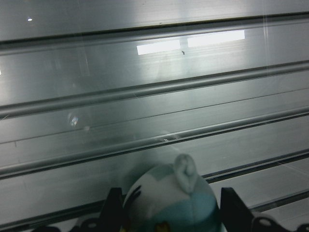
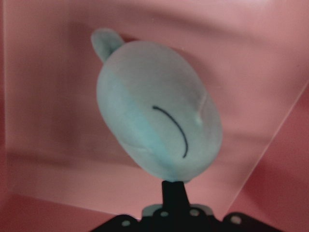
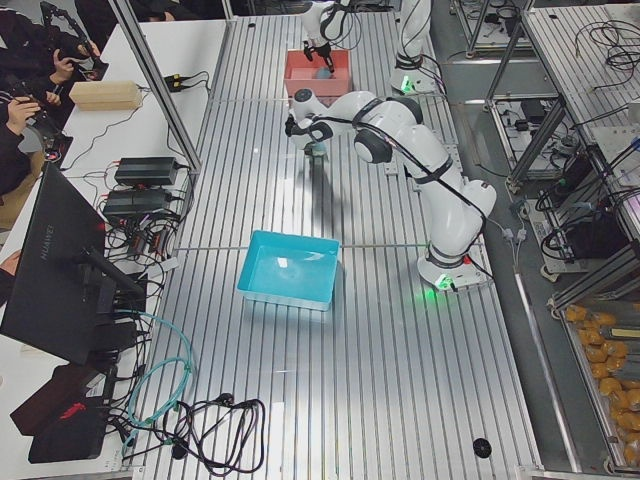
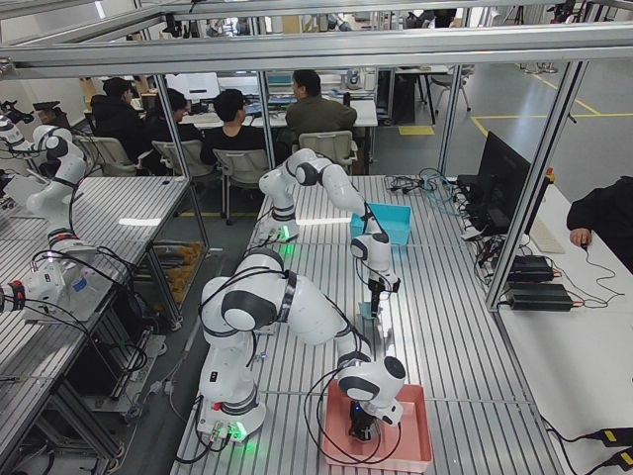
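A light teal-and-white plush toy (image 1: 169, 203) with a small ear lies between the fingers of my left gripper in the left wrist view, low over the slatted table; whether they press on it I cannot tell. A pale blue plush toy (image 2: 157, 104) with a dark curved line lies in the pink bin (image 4: 420, 435), just beyond the tip of my right gripper, whose dark fingers appear together with nothing seen between them. In the camera left view the left arm partly hides its toy.
An empty turquoise bin (image 3: 288, 268) stands on the table nearer the camera left view. Cables (image 3: 225, 430) lie at that end's corner. The monitor (image 3: 60, 270) and power boxes line the side table. The table middle around the bins is mostly clear.
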